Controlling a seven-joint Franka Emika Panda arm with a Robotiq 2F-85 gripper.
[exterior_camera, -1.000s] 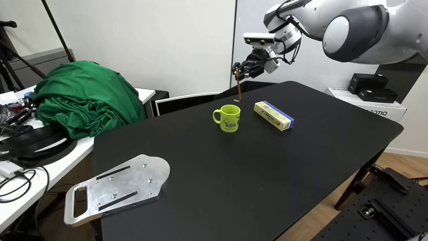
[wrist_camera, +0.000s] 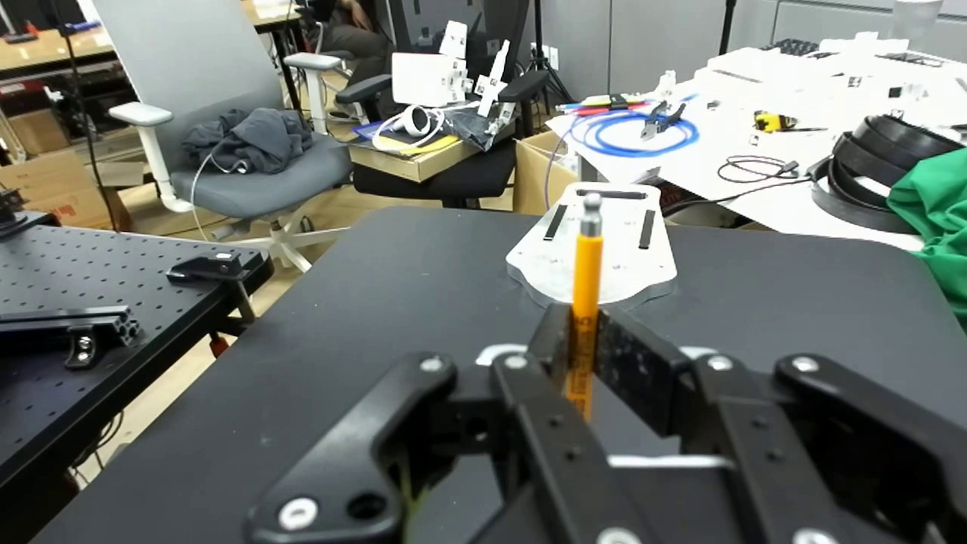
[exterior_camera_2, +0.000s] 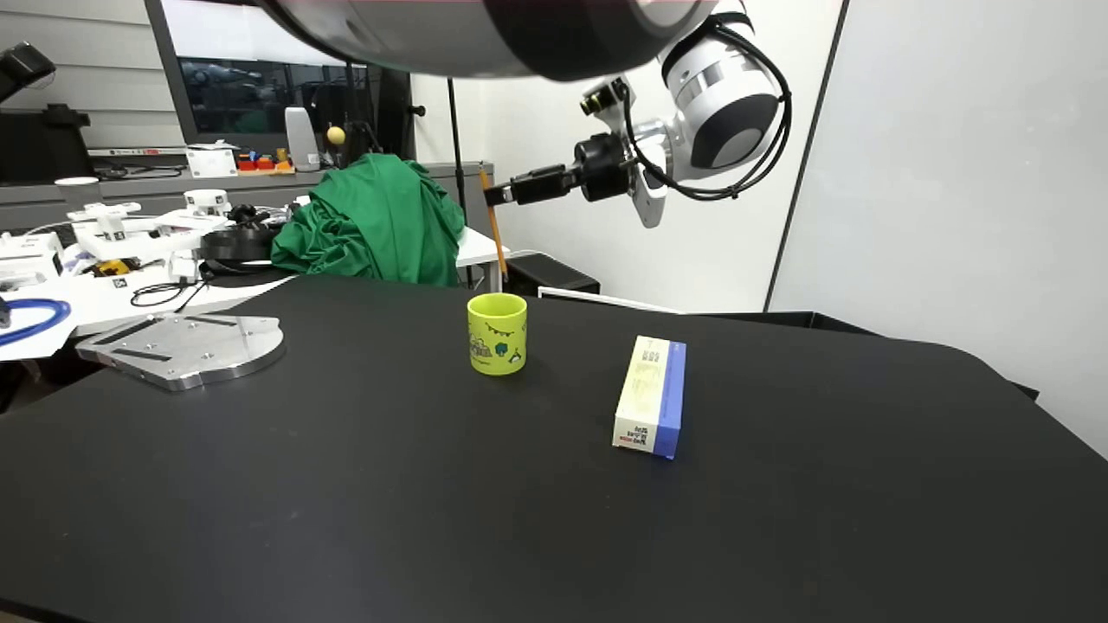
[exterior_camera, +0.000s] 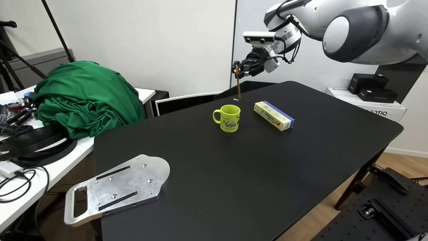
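Note:
Between the fingers of my gripper an orange pencil (wrist_camera: 587,272) stands nearly upright, its metal end up; the fingers are shut on it. In exterior view 1 the pencil (exterior_camera: 239,88) hangs down from the gripper (exterior_camera: 236,69), slightly tilted, behind and above the mug. The yellow-green mug (exterior_camera: 229,120) stands upright on the black table, handle to the left. From the other side, the pencil's lower end appears just above the far rim of the mug (exterior_camera_2: 498,337); whether it is over the opening cannot be told. The mug's inside is mostly hidden.
A cream and blue box (exterior_camera: 274,115) lies right of the mug. A metal plate (exterior_camera: 124,182) rests at the table's near left corner in exterior view 1. The front and right of the black table (exterior_camera: 321,148) are clear. Green cloth (exterior_camera: 88,96) is heaped on the side table.
My gripper and the pencil have risen very slightly. The mug and box have stayed where they were.

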